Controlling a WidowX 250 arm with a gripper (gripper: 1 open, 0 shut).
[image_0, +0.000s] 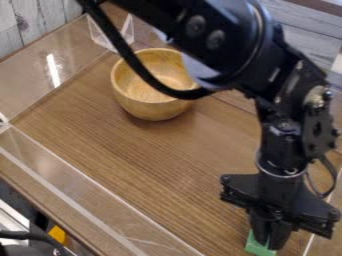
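Observation:
My black gripper (273, 222) is low at the front right of the tray, its fingers close together over a green object (259, 244). Most of the green object is hidden behind the gripper; only a small part shows below the fingertips. Whether any of it is between the fingers I cannot tell. A yellow bowl (150, 92) stands at the back left, partly behind the arm.
The wooden tray floor (120, 170) is clear in the middle and left. Clear walls (54, 80) edge it on the left, with a white panelled surface behind at the back right.

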